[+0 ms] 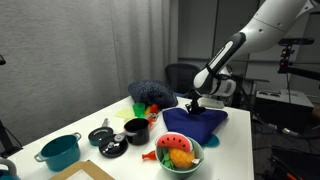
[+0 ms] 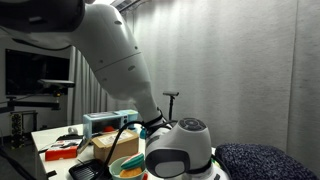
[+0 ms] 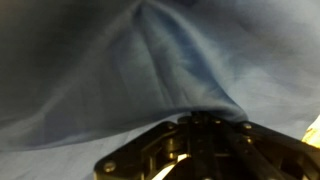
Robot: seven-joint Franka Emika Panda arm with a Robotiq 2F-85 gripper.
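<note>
A dark blue cloth (image 1: 193, 124) lies on the right part of the white table in exterior view 1. Over its back edge is my gripper (image 1: 191, 106), low and close to the fabric. In the wrist view the blue cloth (image 3: 110, 75) fills most of the picture, and a fold of it runs down to the tips of my gripper. The fingers are together, with the fold's hem pinched at the fingertips. In exterior view 2 the arm's white wrist blocks the gripper and cloth.
Left of the cloth stand a green bowl (image 1: 178, 166) with toy produce and a watermelon slice, a black pot (image 1: 137, 131), and a teal pot (image 1: 60, 153). A dark cushion (image 1: 147, 93) lies behind. White table shows clear right of the cloth.
</note>
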